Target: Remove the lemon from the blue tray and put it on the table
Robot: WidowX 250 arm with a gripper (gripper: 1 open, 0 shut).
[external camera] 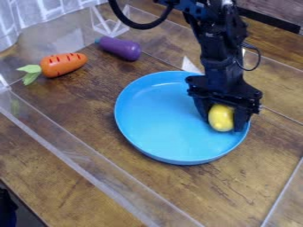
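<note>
The yellow lemon [221, 118] sits at the right side of the round blue tray [154, 137], close to its rim. My black gripper [222, 113] reaches down over it from above, with a finger on either side of the lemon. The lemon's upper part is hidden behind the gripper. Whether the fingers press on the lemon or only stand around it does not show clearly.
An orange toy carrot [63, 64] with a green top lies at the back left. A purple eggplant [119, 48] is behind the tray. Bare wooden table [178, 191] lies in front of the tray and to its right.
</note>
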